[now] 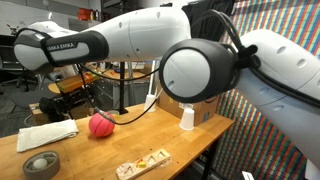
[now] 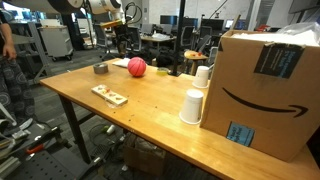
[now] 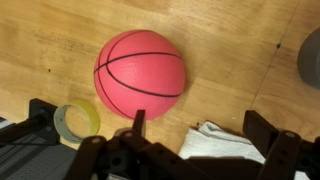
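A red ball (image 1: 101, 124) with black seams, like a small basketball, rests on the wooden table (image 1: 185, 145). In the wrist view the ball (image 3: 140, 75) lies ahead of the fingers, left of centre. My gripper is open, its two dark fingers wide apart and only table and cloth showing between them. It hangs above the table near the ball, apart from it. A white folded cloth (image 1: 46, 135) lies beside the ball, partly below the right finger in the wrist view. The grey tape roll (image 1: 41, 165) sits at the near left.
A wooden block board (image 2: 110, 96) lies near the table's front edge. White cups (image 2: 191, 107) and a large cardboard box (image 2: 258, 95) stand at the other end. A yellow ring (image 3: 76, 120) is close to the ball. The table's middle is bare.
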